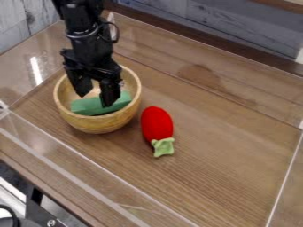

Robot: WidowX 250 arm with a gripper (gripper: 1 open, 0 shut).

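Observation:
A black gripper (95,87) hangs over the left half of a wooden bowl (131,106), its fingers apart, reaching down into the bowl. A green object (97,108) lies in the bowl below the fingers; whether they touch it is unclear. A red object with a light green end (158,123) lies on the table just right of the bowl.
The wooden table (231,142) is clear to the right and in the foreground. A panelled edge runs along the upper left, and a dark cable or strip shows at the lower left corner.

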